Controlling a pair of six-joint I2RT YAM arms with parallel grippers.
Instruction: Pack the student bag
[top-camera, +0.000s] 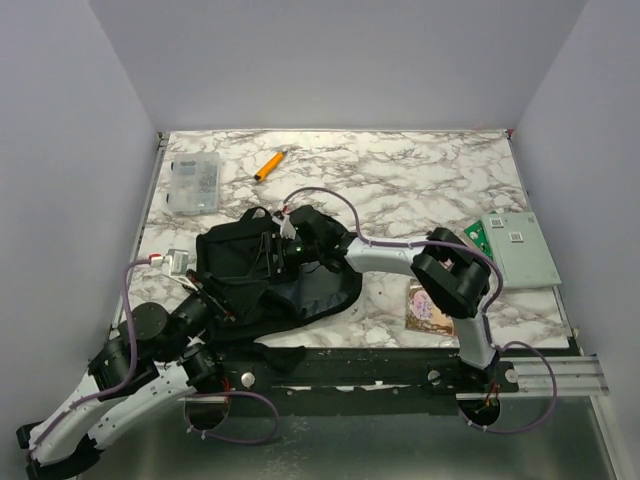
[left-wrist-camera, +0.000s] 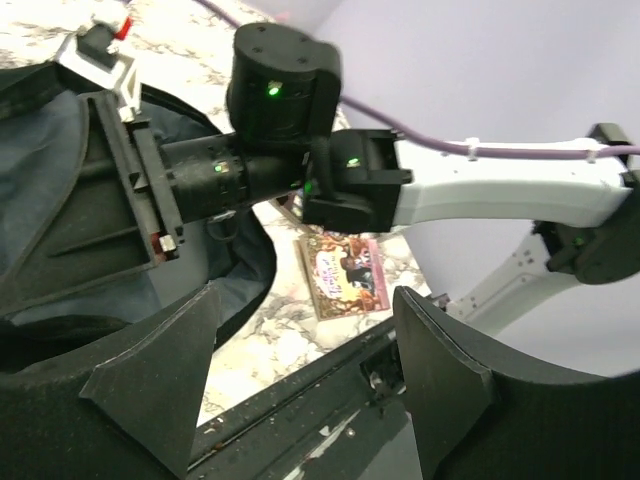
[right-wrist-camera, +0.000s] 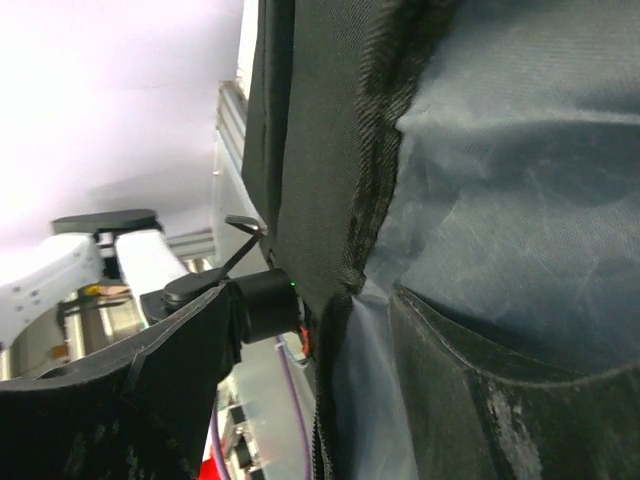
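Observation:
The open black student bag (top-camera: 222, 252) lies left of centre, its grey lining facing up. Over its front left part is my left gripper (top-camera: 228, 306); in the left wrist view its fingers (left-wrist-camera: 165, 370) stand well apart with nothing seen between them. My right gripper (top-camera: 268, 256) reaches in over the middle of the bag. In the right wrist view its fingers (right-wrist-camera: 180, 370) are apart, and the bag's dark edge and grey lining (right-wrist-camera: 500, 190) fill much of the view beyond and beside them. Whether they touch the cloth, I cannot tell. The bag's inside is partly hidden by both grippers.
A clear plastic box (top-camera: 194, 184) and an orange marker-like item (top-camera: 270, 165) sit at the back left. A picture-covered book (top-camera: 428, 312) lies right of the bag, partly under my right arm. Pale green folders (top-camera: 525, 250) rest at the far right. The back middle is bare.

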